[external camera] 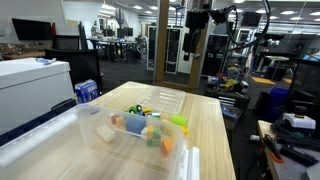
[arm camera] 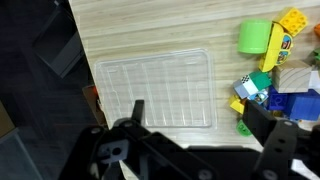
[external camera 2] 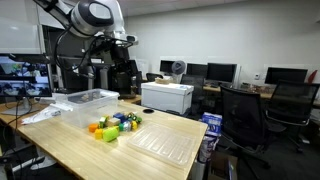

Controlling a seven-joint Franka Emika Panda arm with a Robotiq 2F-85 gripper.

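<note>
My gripper stands open high above the table, its two dark fingers (arm camera: 132, 127) wide apart with nothing between them. In the wrist view a clear, shallow rectangular lid or tray (arm camera: 155, 58) lies flat on the wood below. To its right is a cluster of toys: a green cylinder (arm camera: 254, 37), a yellow piece (arm camera: 279, 44), a wooden block (arm camera: 291, 77), a blue block (arm camera: 303, 106) and small coloured cubes. The same pile (external camera 2: 125, 123) sits mid-table in exterior view 2.
A clear plastic bin (external camera: 95, 126) with a few blocks seen in or through it stands at the near side of the table. A blue box (external camera: 87, 91) stands by the table's edge. Bare wood (external camera: 207, 125) is free at the right.
</note>
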